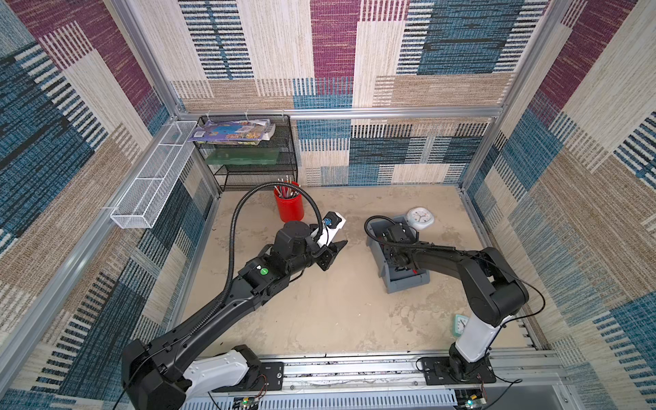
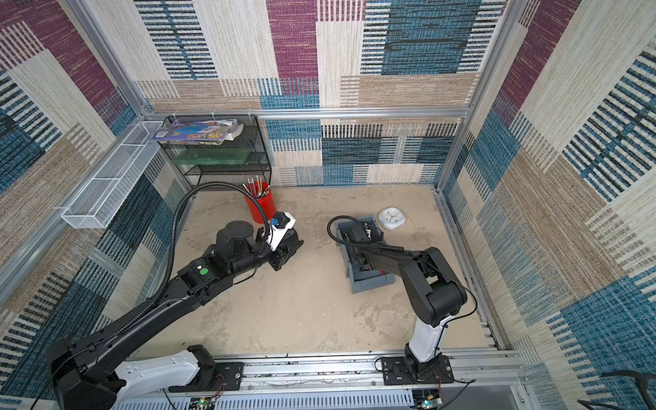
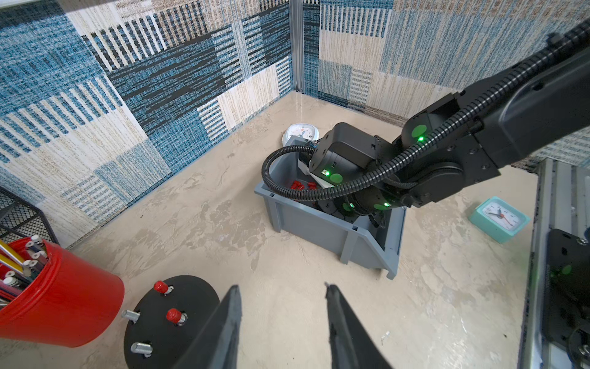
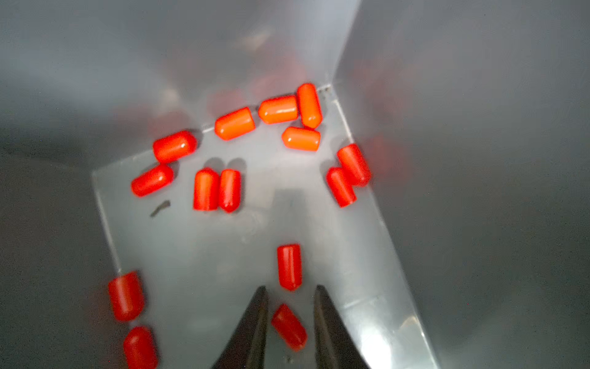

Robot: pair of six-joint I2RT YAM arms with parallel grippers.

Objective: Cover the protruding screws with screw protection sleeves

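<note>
My right gripper reaches down into the grey bin (image 1: 404,280), its fingers part open. Between its fingers, on the bin floor, lies a red sleeve (image 4: 289,327); another red sleeve (image 4: 289,267) rests just ahead of the tips. Several more sleeves (image 4: 235,123) are scattered along the bin's walls. In the left wrist view a black disc (image 3: 178,307) carries protruding screws; two have red sleeves (image 3: 174,315) on them, while two visible screws (image 3: 142,348) are bare metal. My left gripper stands open above the table beside the disc, empty. Part of the disc is cut off.
A red cup of pencils (image 1: 290,207) stands left of the bin, behind the left arm. A white clock (image 1: 419,218) sits behind the bin and a teal clock (image 3: 499,219) near the front right. Open table lies between disc and bin.
</note>
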